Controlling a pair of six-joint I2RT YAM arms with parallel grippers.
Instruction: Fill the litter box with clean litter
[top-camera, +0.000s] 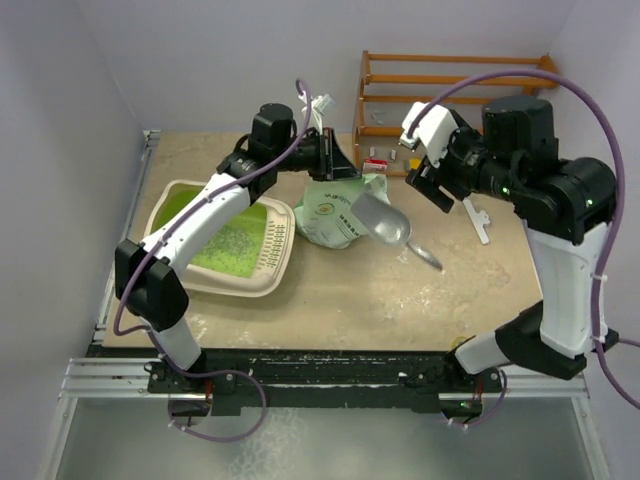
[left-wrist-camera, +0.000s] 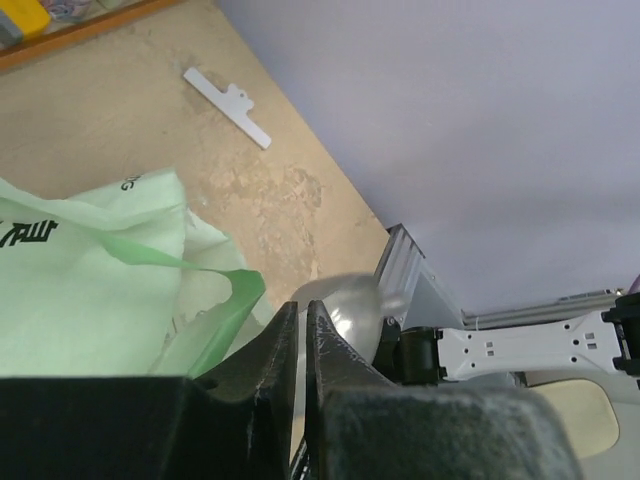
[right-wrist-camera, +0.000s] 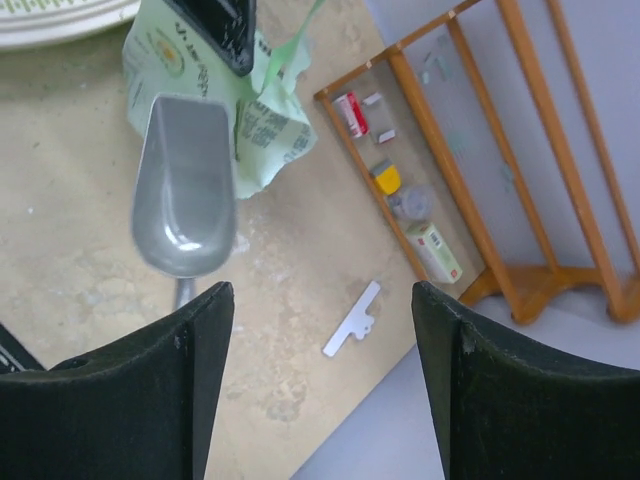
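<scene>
The litter box (top-camera: 270, 250) with green litter sits at the left. A green litter bag (top-camera: 330, 215) stands at the middle, with my left gripper (top-camera: 335, 160) shut on its top above it. A metal scoop (top-camera: 385, 215) appears in mid-air below and right of the bag's top, blurred in both wrist views, its handle pointing toward the front right. My right gripper is open above and to the right of the scoop, with nothing between its fingers.
A wooden rack (top-camera: 455, 80) stands at the back right with small items in it. A white clip-like piece (top-camera: 478, 222) lies on the table at the right. The front middle of the table (top-camera: 320, 310) is clear.
</scene>
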